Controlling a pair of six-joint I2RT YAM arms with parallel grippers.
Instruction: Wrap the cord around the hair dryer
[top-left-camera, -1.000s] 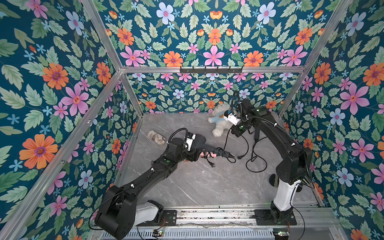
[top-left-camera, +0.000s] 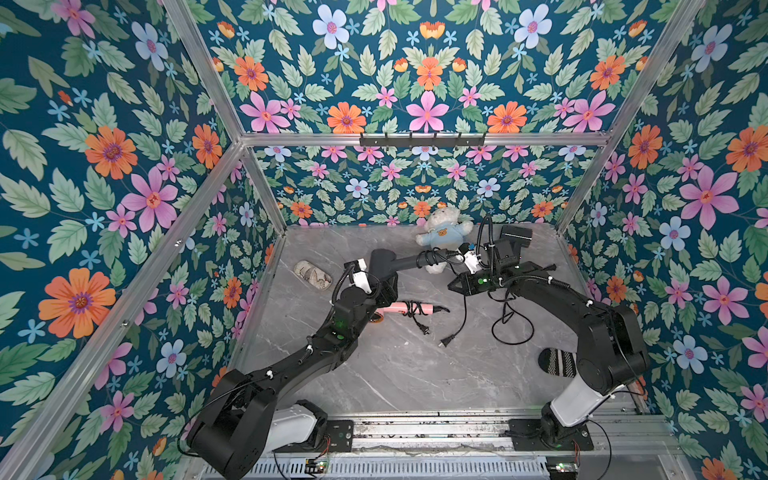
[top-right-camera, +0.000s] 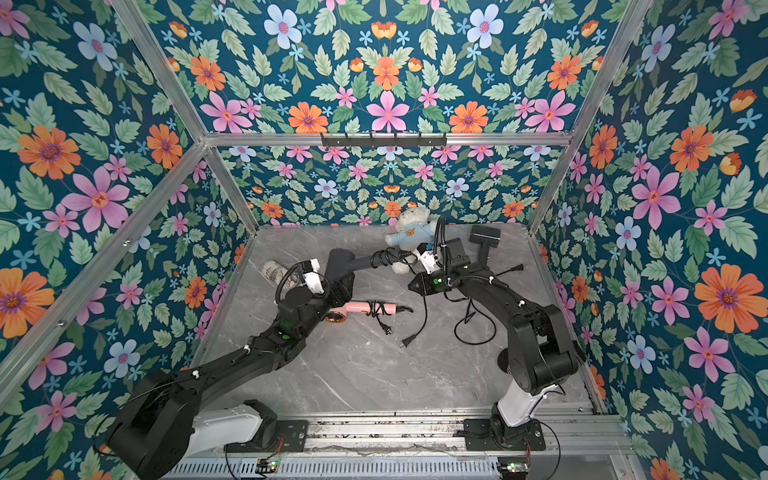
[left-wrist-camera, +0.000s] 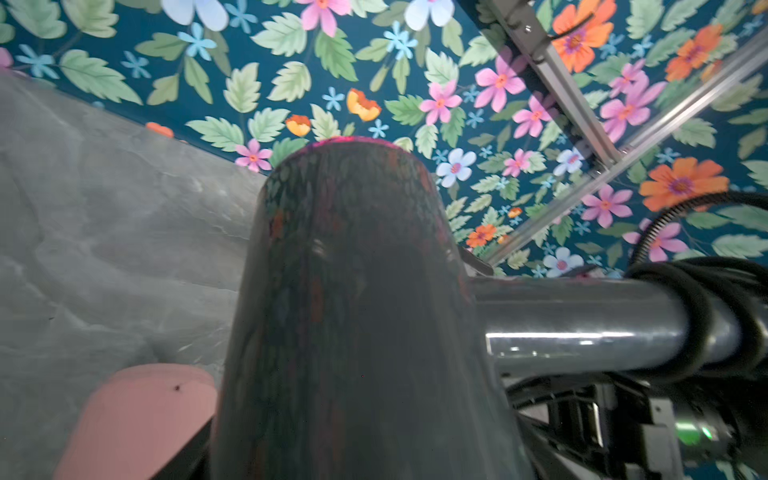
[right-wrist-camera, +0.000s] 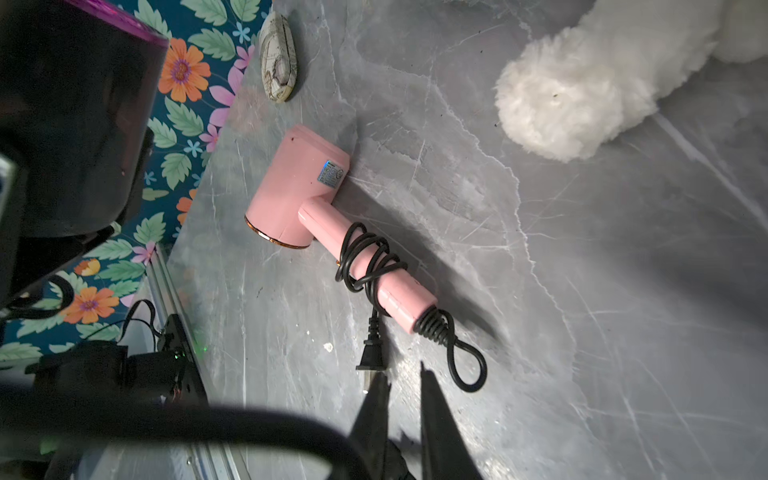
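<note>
A dark grey hair dryer (left-wrist-camera: 360, 304) fills the left wrist view. Its barrel is in my left gripper (top-left-camera: 385, 280), and its handle (top-left-camera: 416, 261) points right with black cord (left-wrist-camera: 704, 320) coiled near the end. My right gripper is near that end, its fingertips apart with nothing between the tips; deeper between the fingers is hard to tell. From near it a black cord drops to a plug (top-left-camera: 446, 341). A pink hair dryer (right-wrist-camera: 292, 192) lies on the table below, black cord wound round its handle and its plug (right-wrist-camera: 372, 352) beside it.
Another dark dryer (top-right-camera: 484, 236) lies at the back right, with loose cord loops (top-right-camera: 476, 324) near it on the table. A plush toy (top-left-camera: 444, 229) sits at the back. A pale shoe-like object (top-left-camera: 312, 274) lies left. The front middle is clear.
My left gripper has carried the grey dryer slightly up and left, swinging its handle upward. The right gripper came down toward the handle's end. The hanging plug shifted left.
</note>
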